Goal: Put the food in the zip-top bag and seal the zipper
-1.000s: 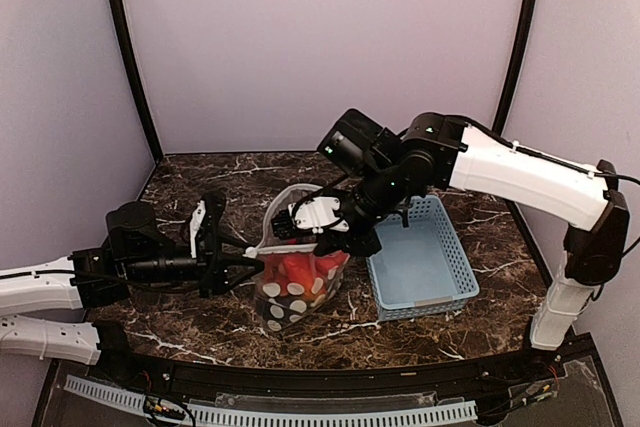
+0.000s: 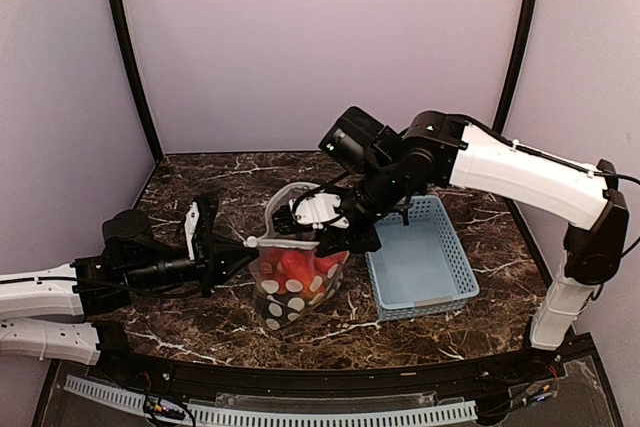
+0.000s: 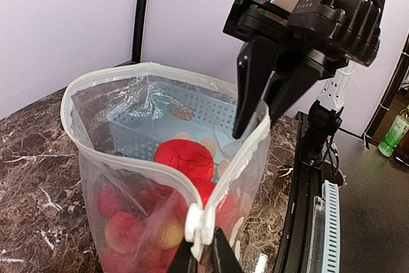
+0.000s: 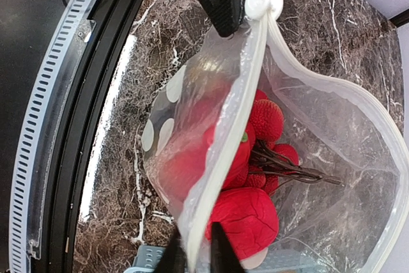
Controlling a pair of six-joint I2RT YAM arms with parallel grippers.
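Observation:
The clear zip top bag with white dots (image 2: 283,305) stands on the marble table, its mouth gaping, with red and orange food (image 2: 296,267) inside. At its left corner sits the white zipper slider (image 3: 200,224). My left gripper (image 2: 252,247) is shut on the bag's corner by this slider; its fingers (image 3: 220,254) show just beyond the slider in the left wrist view. My right gripper stands part open at the opposite end of the near rim. One finger (image 3: 247,94) is inside the mouth and the other outside, with the white rim (image 4: 220,151) running between them.
A light blue basket (image 2: 462,265), empty, stands to the right of the bag, under the right forearm. Bare marble (image 2: 205,182) lies at the back left and along the front. A rail (image 2: 320,417) runs past the front edge.
The left gripper's fingers have come together at the bag's corner, where they stood apart a second ago. The bag and right arm look nearly unchanged.

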